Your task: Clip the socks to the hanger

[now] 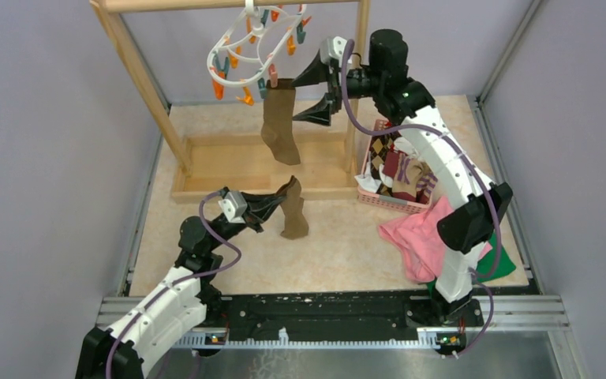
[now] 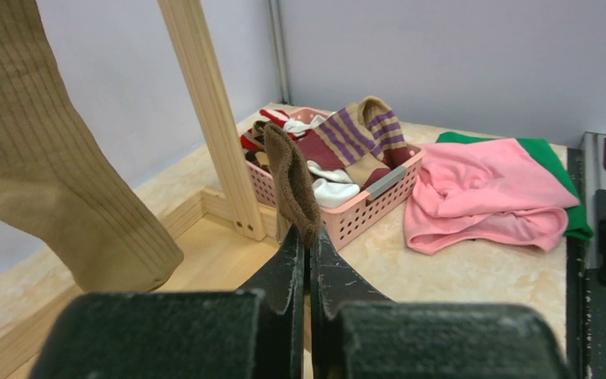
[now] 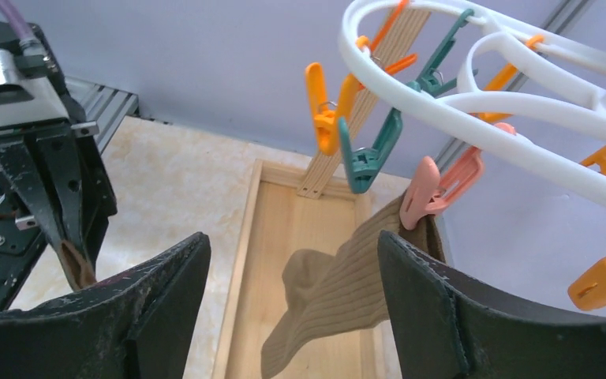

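One brown sock (image 1: pixel 282 130) hangs from the white hanger (image 1: pixel 221 76) by a pink clip (image 3: pixel 442 185). A second brown sock (image 1: pixel 293 213) dangles from my left gripper (image 1: pixel 284 197), which is shut on its cuff; in the left wrist view its folded top (image 2: pixel 293 181) rises from between the closed fingertips. My right gripper (image 1: pixel 297 100) stands open beside the hanging sock, nothing between its fingers. In the right wrist view a green clip (image 3: pixel 371 150) and an orange clip (image 3: pixel 330 110) are on the hanger's near rim.
A pink basket (image 1: pixel 390 204) of socks stands right of the wooden frame post (image 2: pixel 217 118). Pink cloth (image 1: pixel 418 245) and green cloth (image 1: pixel 505 264) lie at the table's right front. The front middle of the table is bare.
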